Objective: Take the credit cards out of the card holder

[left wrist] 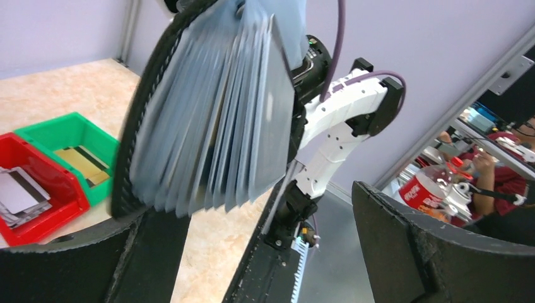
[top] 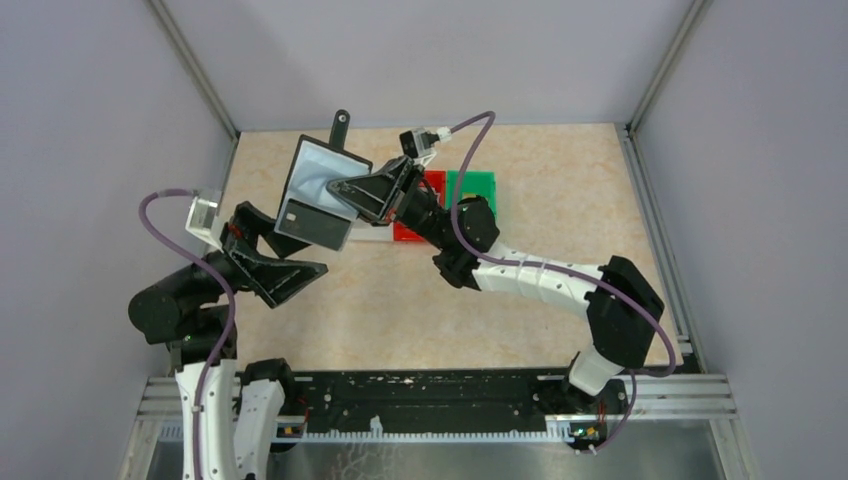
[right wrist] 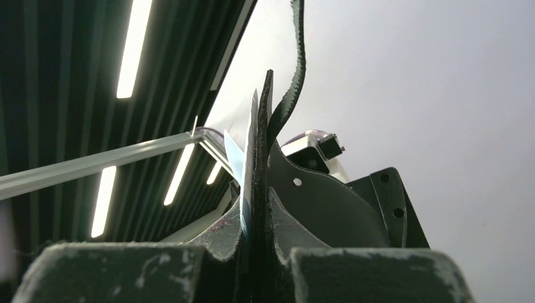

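Note:
The card holder (top: 337, 165) hangs open in the air, its strap (top: 340, 127) pointing away, with my right gripper (top: 334, 187) shut on its edge. A dark grey card with a light chip (top: 315, 224) shows in its lower part. In the left wrist view a fan of clear sleeves (left wrist: 214, 126) faces me; most of what they hold is hard to make out. Seen edge-on in the right wrist view, the holder (right wrist: 257, 167) is pinched between the fingers. My left gripper (top: 317, 257) stands open at the holder's lower corner, partly beneath it; contact cannot be told.
Behind the right arm, a red box (left wrist: 47, 183) holding several grey and white cards stands beside a green box (left wrist: 72, 126) with a gold-and-dark card inside. The table (top: 400, 310) is bare in front and at the right.

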